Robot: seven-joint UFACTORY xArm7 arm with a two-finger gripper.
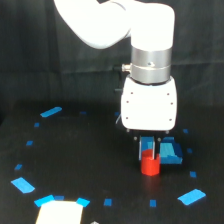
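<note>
A small red object (150, 163) shows directly below my gripper (150, 152) in the camera view. Thin grey fingers reach down from the white hand to about its top. They blend into the black background, so whether they are open or touch the red object cannot be made out. Just behind and to the right lies a blue object (169, 153), partly hidden by the fingers and the red object.
Blue tape marks lie scattered over the black surface, such as one strip (23, 185) at left and another strip (191, 197) at right. A white object (60, 212) stands at the bottom left edge. The left middle is clear.
</note>
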